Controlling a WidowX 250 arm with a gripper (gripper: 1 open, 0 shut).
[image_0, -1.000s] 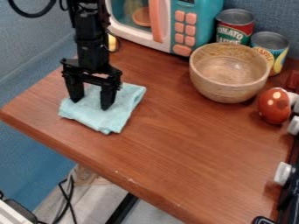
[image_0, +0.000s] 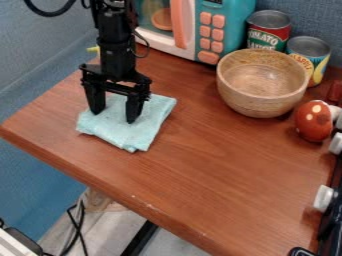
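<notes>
A black arm reaches down from the top left to its gripper, which sits low over a pale blue cloth lying folded and rumpled on the left part of the wooden table. The two fingertips are down at the cloth, one on either side of its upper middle. Whether cloth is held between them is not clear.
A wooden bowl, two cans and a toy microwave stand at the back. A red speckled egg-shaped object and black-and-white items line the right edge. The table's middle and front are clear.
The gripper has moved slightly right and up in the view, and the cloth has shifted right with it, its outline a little changed.
</notes>
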